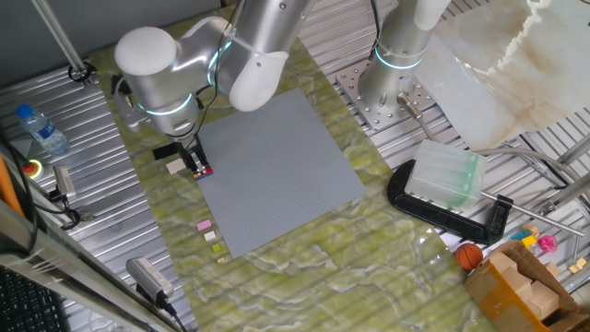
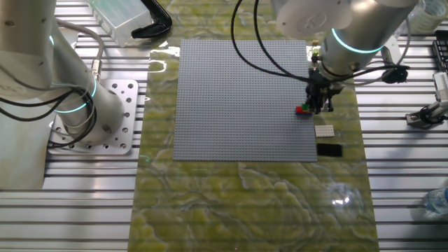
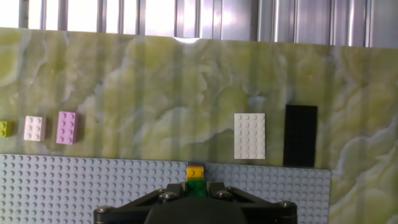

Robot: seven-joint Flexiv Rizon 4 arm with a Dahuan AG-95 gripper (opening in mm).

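Observation:
At the edge of the grey baseplate [image 1: 281, 171], my gripper points down, its fingers closed on both sides of a green brick [image 3: 196, 188]. A yellow brick [image 3: 195, 172] shows just beyond the green one, over the plate's edge. From the second exterior side, a red brick [image 2: 299, 110] sits at the plate's edge beside the gripper [image 2: 318, 106]. In the first exterior view the gripper [image 1: 199, 169] is low over this small coloured cluster. The fingers partly cover the bricks, so how they are joined cannot be told.
Off the plate lie a white brick [image 3: 249, 135], a black plate piece [image 3: 300, 135], a pink brick [image 3: 66, 127], a pale brick [image 3: 34, 128] and a lime brick [image 3: 5, 129]. The rest of the baseplate is bare. A cardboard box [image 1: 498, 300] stands far right.

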